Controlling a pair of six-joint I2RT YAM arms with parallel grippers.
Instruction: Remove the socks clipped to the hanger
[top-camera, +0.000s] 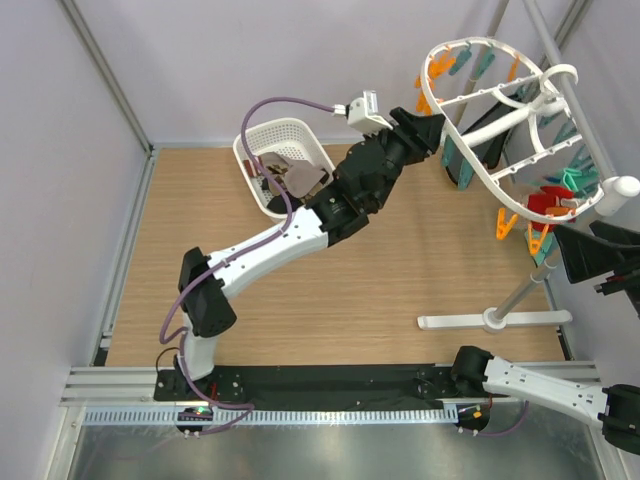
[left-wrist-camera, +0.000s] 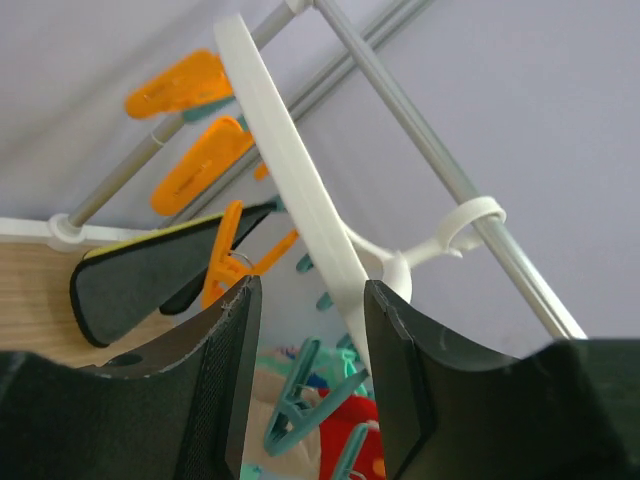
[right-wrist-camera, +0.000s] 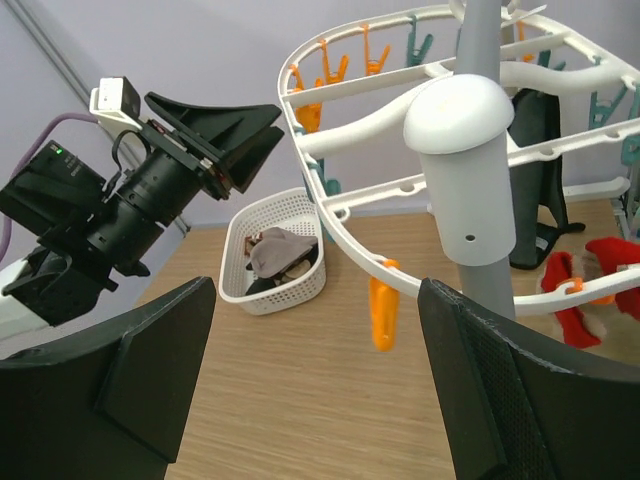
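Note:
Orange and teal clips line the round white hanger (top-camera: 478, 165). A dark sock with a yellow edge in the left wrist view hangs inside the ring. Red socks (top-camera: 541, 207) with pale parts hang at its right side. At the ring's left rim is my left gripper (top-camera: 440, 128); in the left wrist view its fingers (left-wrist-camera: 235, 345) stand apart with no sock between them, the white rim showing ahead. My right gripper is open near the hanger's front right, an orange clip (right-wrist-camera: 383, 313) showing empty beyond its wide gap.
A white basket (top-camera: 290, 130) holding several socks stands at the back, left of the hanger. The pole's white foot (top-camera: 455, 322) rests on the table at front right. The wooden tabletop (top-camera: 350, 300) is bare in the middle.

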